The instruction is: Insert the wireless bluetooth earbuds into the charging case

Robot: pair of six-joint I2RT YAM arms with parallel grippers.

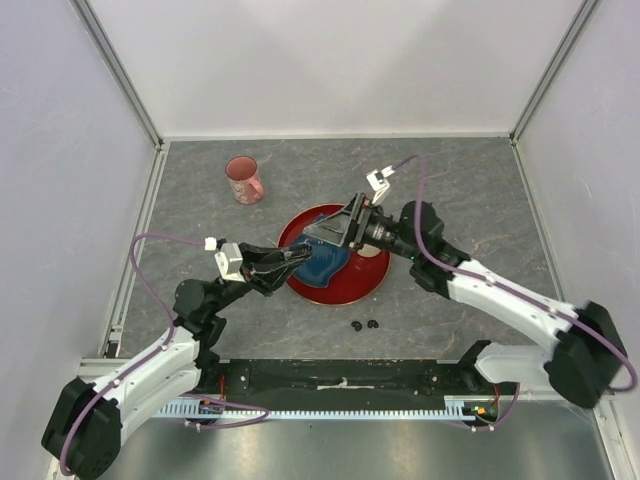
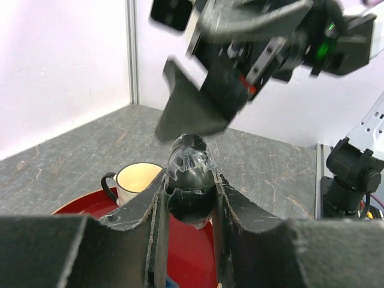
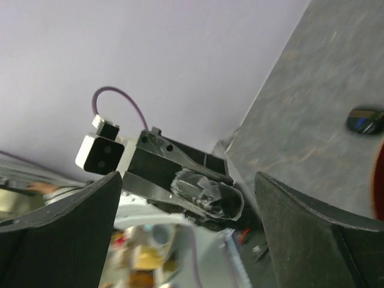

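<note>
The charging case, small, dark and glossy, is held upright over the red plate. My left gripper is shut on it. Whether its lid stands up is hard to tell. Two black earbuds lie on the grey table in front of the plate, and a dark, glossy object with a blue glint shows at the right of the right wrist view. My right gripper is open, just behind and right of the case, apart from it. Between its spread fingers the case appears only in the distance.
The red plate beneath the grippers bears a blue dish and a cream cup. A pink mug stands at the back left. Bare table lies at the back right and front left.
</note>
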